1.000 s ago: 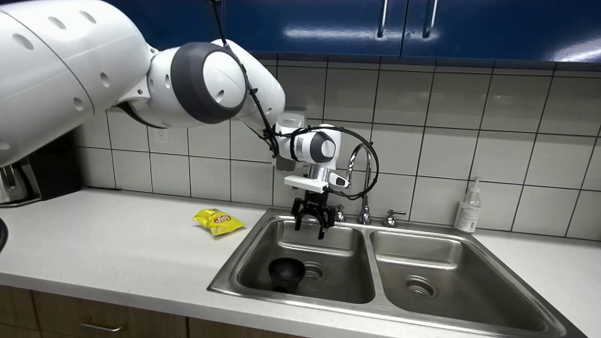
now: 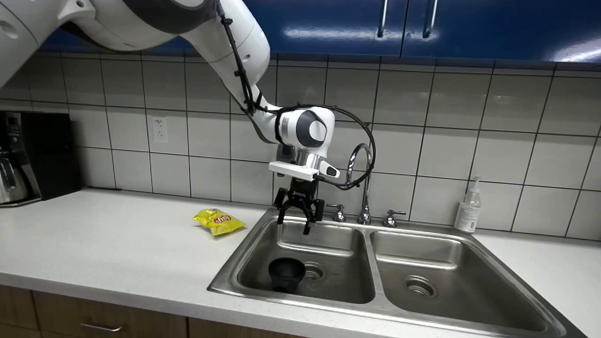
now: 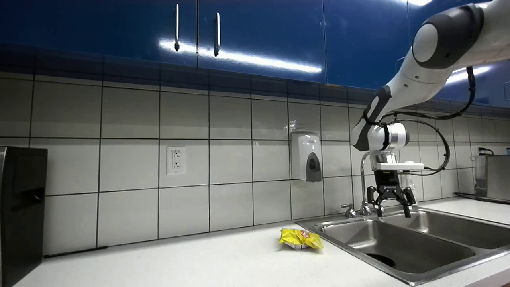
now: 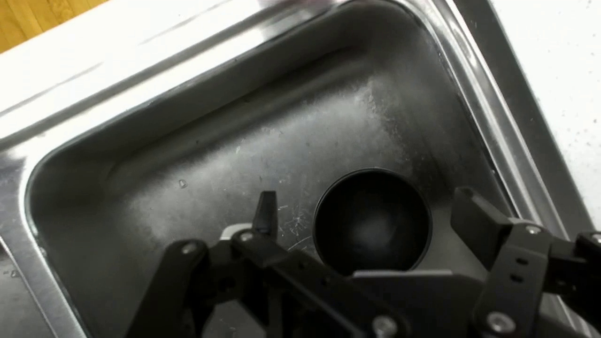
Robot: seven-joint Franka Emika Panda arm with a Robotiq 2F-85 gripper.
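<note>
A black cup-like bowl (image 2: 287, 272) stands in the left basin of the steel sink (image 2: 378, 293), beside the drain. From above, in the wrist view, its round dark opening (image 4: 373, 222) appears between my two spread fingers, well below them. My gripper (image 2: 296, 220) hangs high over the back part of that basin, open and empty, its fingers pointing down. In exterior view 2 the same open gripper (image 3: 393, 213) is seen above the sink, while only a dark sliver of the bowl (image 3: 381, 260) shows past the basin edge.
A yellow chip bag (image 2: 219, 221) lies on the counter left of the sink. Behind the basins rise the faucet (image 2: 366, 197) and its handles, close to my gripper. A soap bottle (image 2: 468, 208) stands at the back right. The right basin is empty.
In exterior view 1 my gripper has moved left and slightly up, and the upper arm has risen. The bowl and the chip bag have stayed in place.
</note>
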